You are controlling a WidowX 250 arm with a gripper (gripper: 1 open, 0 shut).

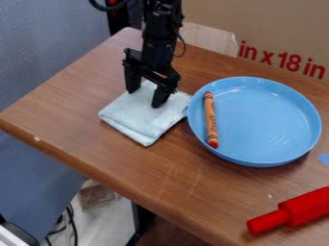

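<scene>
My black gripper [145, 88] is down over a folded white cloth [137, 120] on the wooden table; whether its fingertips are shut on the cloth is hard to tell. To the right of the cloth lies a blue plate [274, 124] with an orange crayon-like stick [211, 115] on its left part.
A red rolling pin [298, 209] lies at the near right, with a small blue piece [324, 159] at the right. Cardboard [271, 26] stands behind the table. The table's left and near-left wood [77, 123] is clear, ending at an edge.
</scene>
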